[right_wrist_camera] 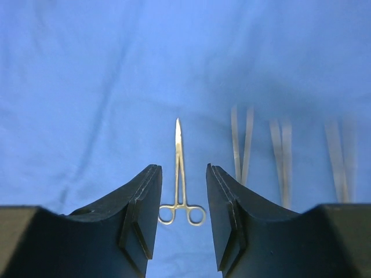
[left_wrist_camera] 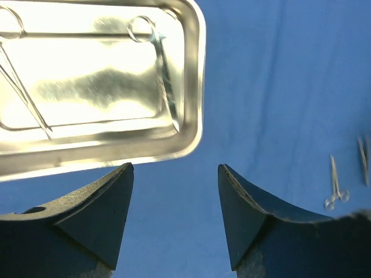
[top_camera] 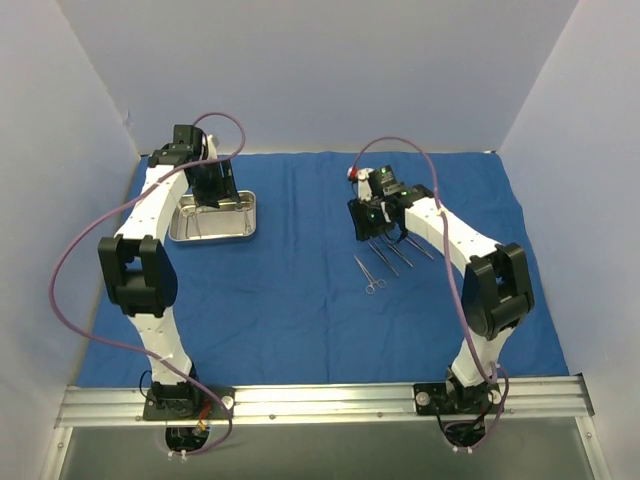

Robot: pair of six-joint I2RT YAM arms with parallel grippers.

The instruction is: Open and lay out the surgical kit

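Note:
The metal tray (top_camera: 212, 234) sits at the left of the blue cloth, with steel instruments inside; the left wrist view shows a ringed tool (left_wrist_camera: 166, 81) and another (left_wrist_camera: 25, 97). My left gripper hangs over the tray's near edge, open and empty. On the right of the cloth lies a pair of ringed scissors or clamp (right_wrist_camera: 178, 174), beside several slim straight instruments (right_wrist_camera: 246, 145), partly blurred. My right gripper is above these laid-out tools, fingers parted, nothing seen held between them.
The middle and front of the blue cloth (top_camera: 290, 310) are clear. Pale walls enclose the back and sides, and a metal rail (top_camera: 320, 393) runs along the front. Pink cables arch over both arms.

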